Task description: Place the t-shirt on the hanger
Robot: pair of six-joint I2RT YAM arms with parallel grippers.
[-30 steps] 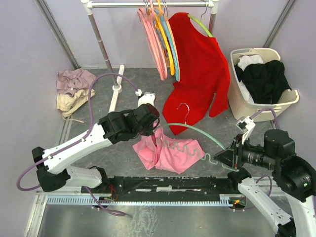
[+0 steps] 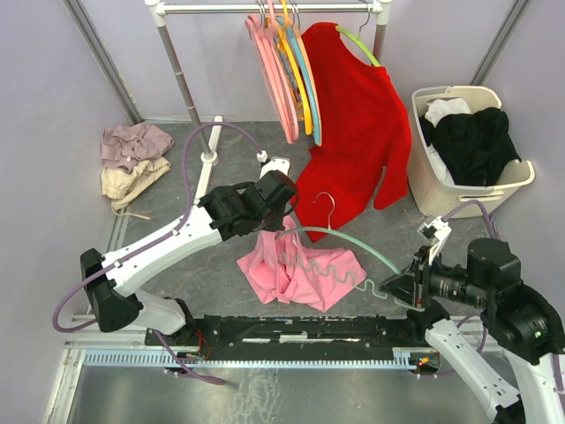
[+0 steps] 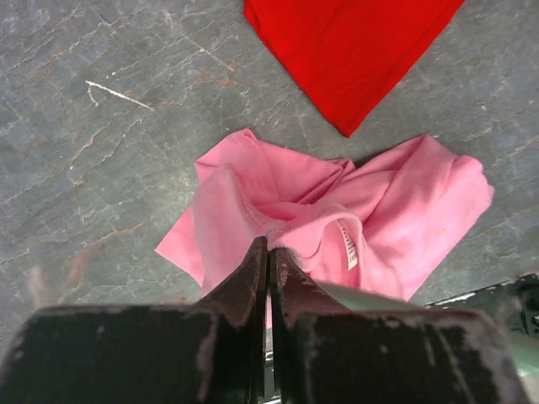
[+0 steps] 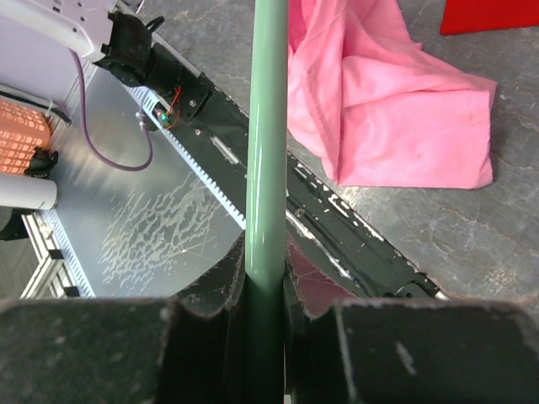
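Observation:
The pink t-shirt [image 2: 322,281] lies bunched on the floor, its upper part lifted toward my left gripper. That gripper is shut on the shirt's neckline, and a white label shows inside the collar in the left wrist view. My right gripper is shut on one end of the pale green hanger [image 4: 268,126]. The hanger spans across above the shirt, its metal hook [image 2: 325,210] pointing up. In the top view its far end reaches the lifted cloth beneath my left gripper; whether it is inside the collar I cannot tell.
A red garment [image 2: 357,115] hangs on the rack [image 2: 207,9] beside several coloured hangers [image 2: 305,75]. At the right stands a laundry basket [image 2: 424,172] of clothes. Folded clothes [image 2: 132,159] lie at the left. Dark floor shows around the shirt.
My left arm has shifted to the right, bringing the pinched shirt neckline along. The hanger's hook has swayed slightly. My right gripper has stayed nearly still, keeping hold of the hanger.

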